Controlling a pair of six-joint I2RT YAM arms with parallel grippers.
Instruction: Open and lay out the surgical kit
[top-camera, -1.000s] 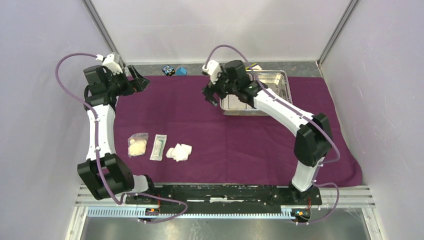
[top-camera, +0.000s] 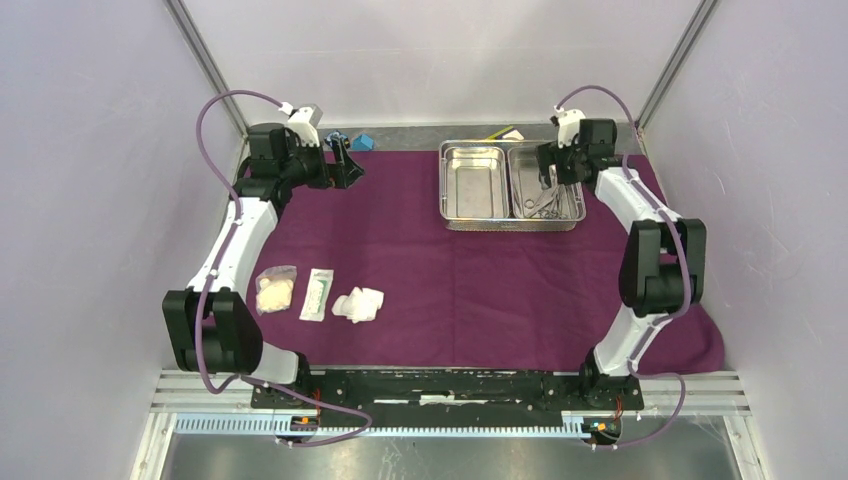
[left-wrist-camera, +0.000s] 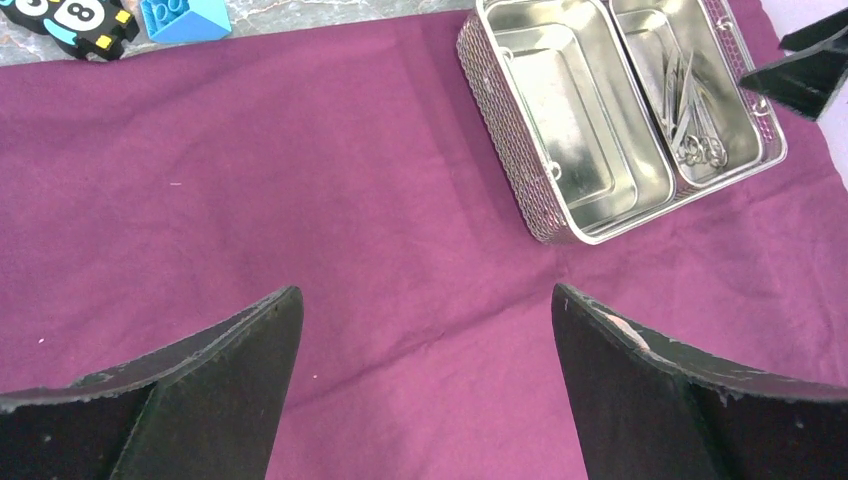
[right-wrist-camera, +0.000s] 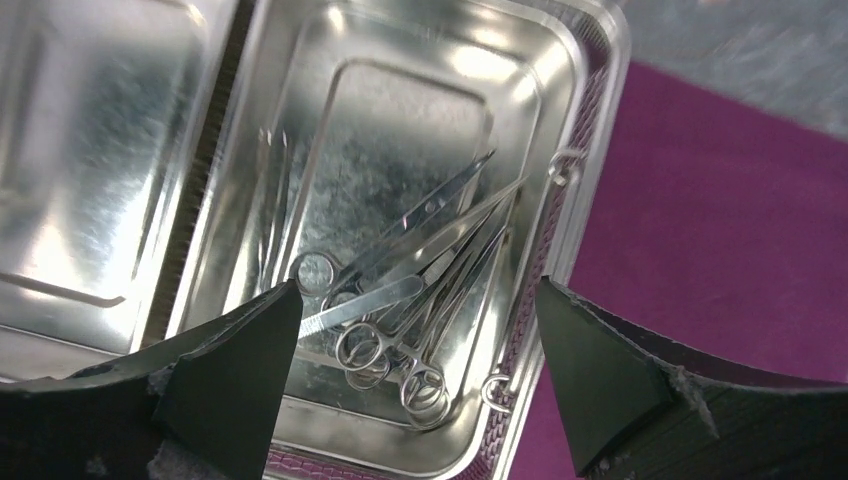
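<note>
A mesh-walled steel case (left-wrist-camera: 510, 130) holds two trays at the back right. The left tray (right-wrist-camera: 110, 180) is empty; the right tray (right-wrist-camera: 390, 120) holds scissors (right-wrist-camera: 362, 345), tweezers (right-wrist-camera: 360, 305) and other slender steel instruments in a loose pile. My right gripper is open above that pile, nothing held. My left gripper is open over the cloth at the back left, apart from the case. A bagged bundle of white balls (top-camera: 274, 292), a long sealed packet (top-camera: 316, 294) and white gloves or gauze (top-camera: 358, 304) lie at the front left.
The purple cloth (top-camera: 450, 300) is clear in the middle and front right. Blue toy-like blocks (left-wrist-camera: 185, 15) sit on the grey strip beyond its back edge. Pale walls enclose both sides and the back.
My right gripper has swung rightward from the middle to over the right tray. My left gripper has moved right along the back left of the cloth.
</note>
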